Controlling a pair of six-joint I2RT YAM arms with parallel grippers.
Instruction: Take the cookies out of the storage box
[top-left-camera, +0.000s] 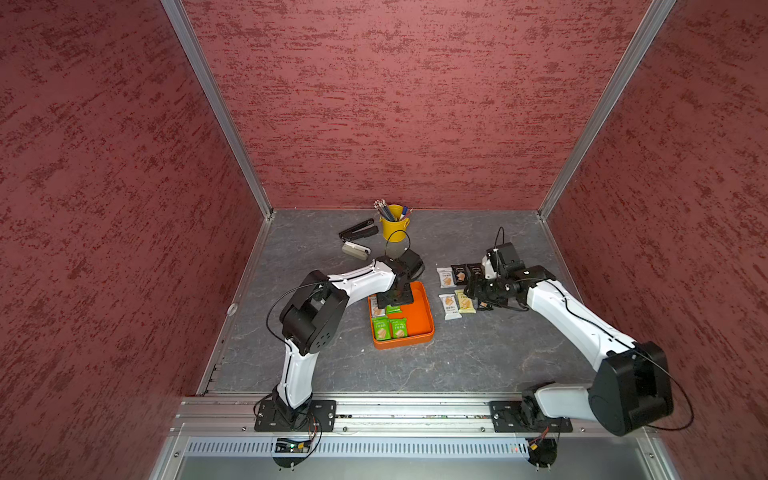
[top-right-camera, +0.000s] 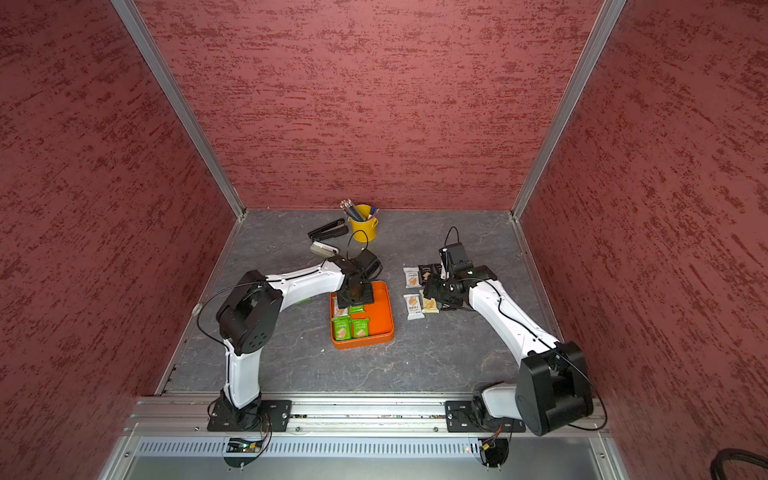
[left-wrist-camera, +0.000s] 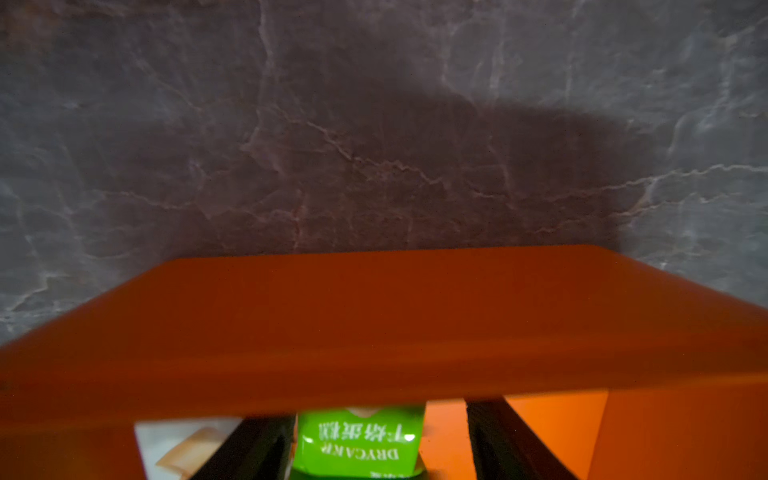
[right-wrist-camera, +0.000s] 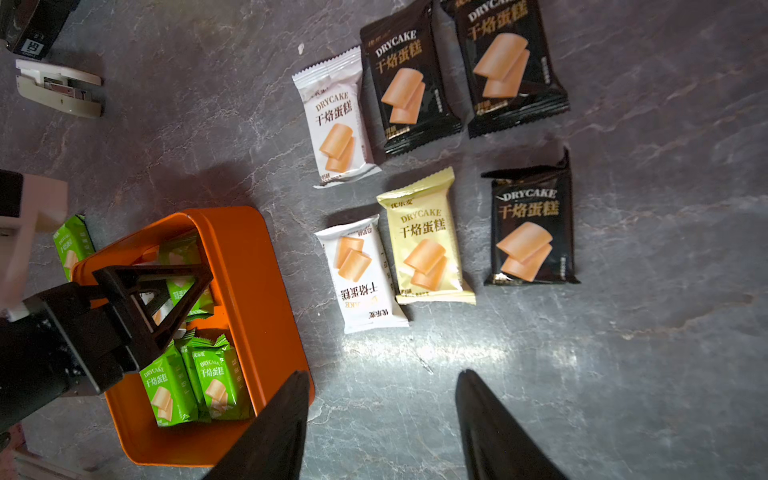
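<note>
The orange storage box (top-left-camera: 416, 340) holds green cookie packs (right-wrist-camera: 220, 380) at its near end, plus another green pack (left-wrist-camera: 360, 448) and a white pack (top-left-camera: 377, 309) further in. Over the far part of the box, my left gripper is open, with the inner green pack showing between its fingers; contact cannot be judged. My right gripper stands open above the table, right of the box, nothing between its fingers. On the table lie two white packs (right-wrist-camera: 364, 272), a yellow pack (right-wrist-camera: 426, 240) and several black packs (right-wrist-camera: 532, 220).
One green pack (right-wrist-camera: 73, 244) lies on the table left of the box. Behind are a yellow cup (top-left-camera: 393, 229) of pens, a black stapler (top-left-camera: 360, 232) and a pale tool (top-left-camera: 356, 250). The table's front right is clear.
</note>
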